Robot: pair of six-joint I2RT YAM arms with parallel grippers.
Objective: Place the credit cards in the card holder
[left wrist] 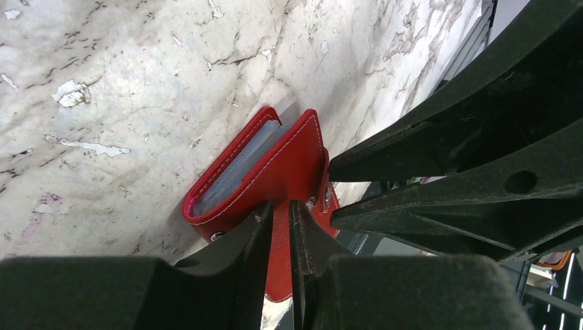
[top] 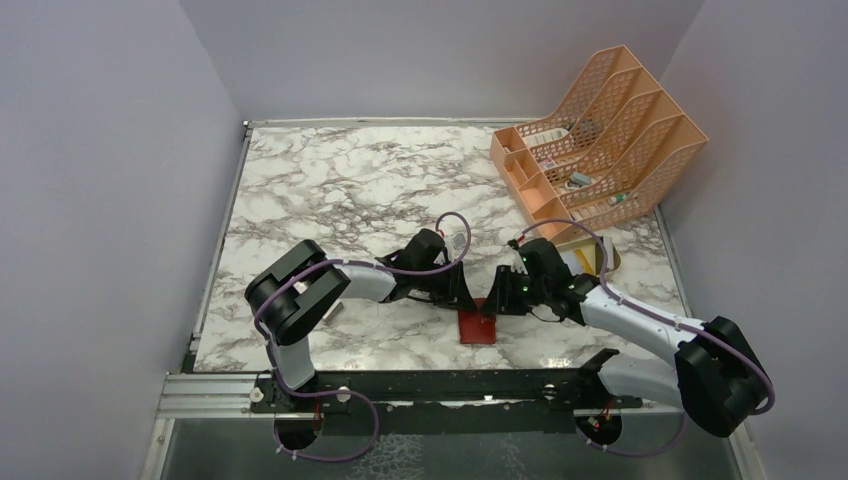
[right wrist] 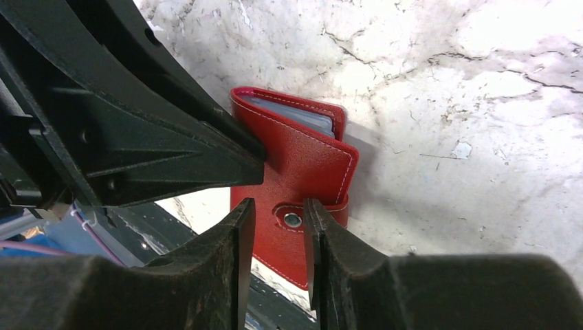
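Note:
The red card holder [top: 477, 332] lies near the table's front edge, its stitched cover lifted somewhat so that clear sleeves [left wrist: 240, 165] show inside. My left gripper is shut on part of its red cover. At the side with the snap strap [right wrist: 293, 219], my right gripper stands part open. The strap's tab shows between its parted fingertips, and whether they touch it I cannot tell. The left gripper's dark fingers [right wrist: 206, 148] cross the holder in the right wrist view. No loose credit card can be made out.
An orange divided rack [top: 600, 145] with small items takes up the back right. Beside the right arm is a tray with a yellow item [top: 585, 262]. A pale object [top: 333, 312] lies by the left arm. The back left of the marble table is clear.

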